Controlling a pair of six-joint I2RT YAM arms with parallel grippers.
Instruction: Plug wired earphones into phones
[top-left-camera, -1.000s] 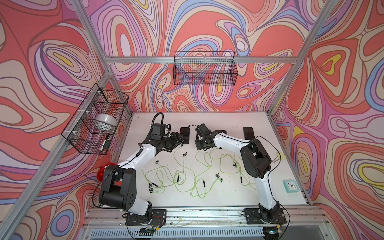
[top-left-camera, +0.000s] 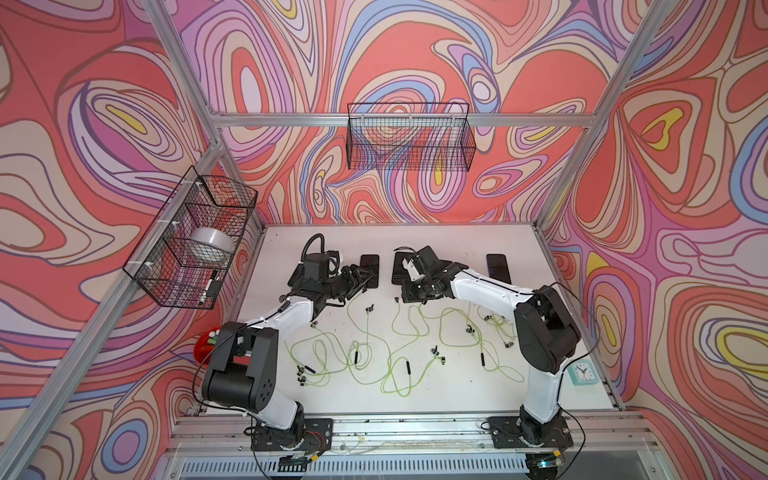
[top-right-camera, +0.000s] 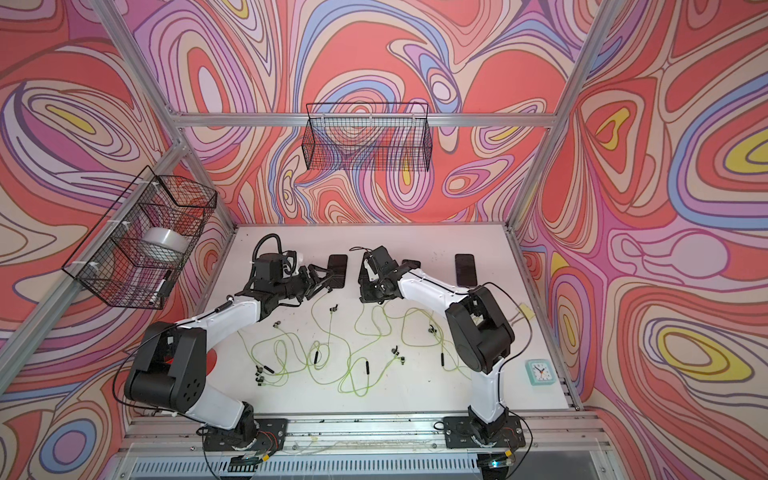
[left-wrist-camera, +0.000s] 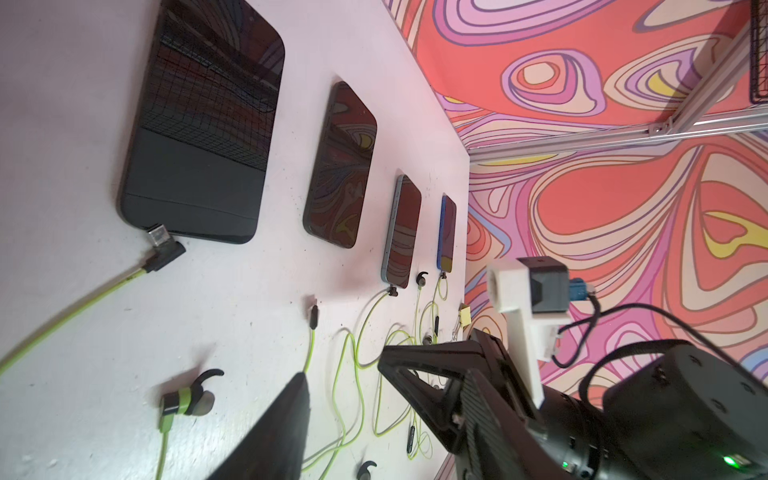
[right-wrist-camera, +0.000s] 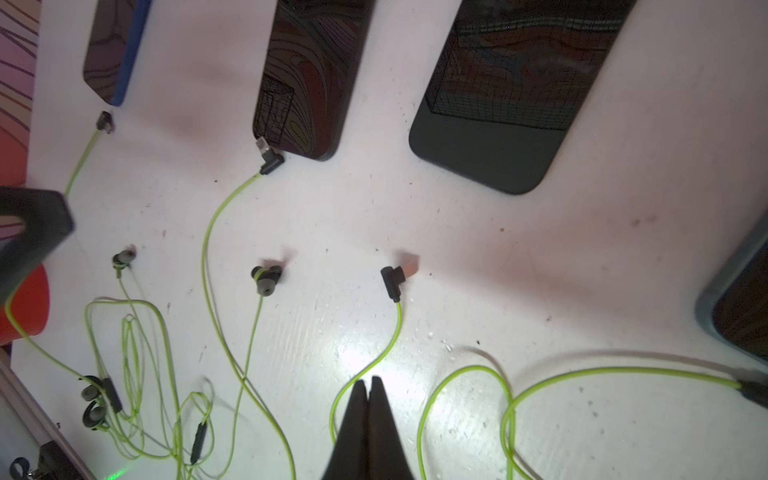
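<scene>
Dark phones lie along the back: a large one (left-wrist-camera: 200, 120), a black one (left-wrist-camera: 340, 160), others further off. Beside the large phone a green cable's angled plug (left-wrist-camera: 164, 256) lies loose. In the right wrist view, loose plugs (right-wrist-camera: 392, 280) lie below the phones. My left gripper hangs open above the cables, left of the middle, nothing seen between its blurred fingers. My right gripper is shut above a green cable, nothing visible between its fingertips; whether it touches the cable is unclear.
Tangled green cables and earbuds (top-left-camera: 436, 352) cover the middle and front. A clock (top-left-camera: 582, 372) sits front right, a red object (top-left-camera: 205, 345) at the left edge. Wire baskets (top-left-camera: 408, 136) hang on the back and left. The strip behind the phones is clear.
My right gripper has moved toward the front and slightly right, its arm bending more. My left arm has shifted a little to the right.
</scene>
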